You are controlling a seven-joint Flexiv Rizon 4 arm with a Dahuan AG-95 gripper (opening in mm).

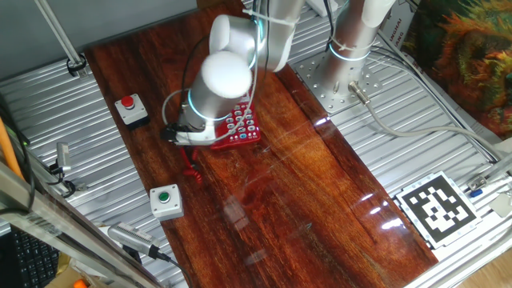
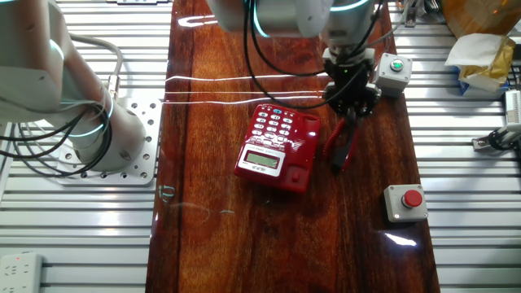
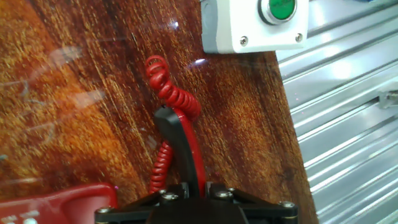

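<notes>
The red telephone base (image 2: 282,146) lies on the wooden table, its keypad and small display facing up. Beside it is the black and red handset (image 3: 188,149), trailing a coiled red cord (image 3: 168,87). My gripper points down at the handset, and its fingers stand close against both sides of its middle, shut on it. In exterior view 2 the gripper (image 2: 352,110) is over that same middle part, while one end of the handset (image 2: 346,150) sticks out. Whether the handset touches the table I cannot tell. In exterior view 1 the arm covers most of the phone base (image 1: 242,126).
A box with a green button (image 1: 166,200) stands at the table's left edge, and one with a red button (image 1: 130,110) stands farther back along that edge. The table's front half (image 1: 296,216) is clear. A marker board (image 1: 437,210) lies off to the right.
</notes>
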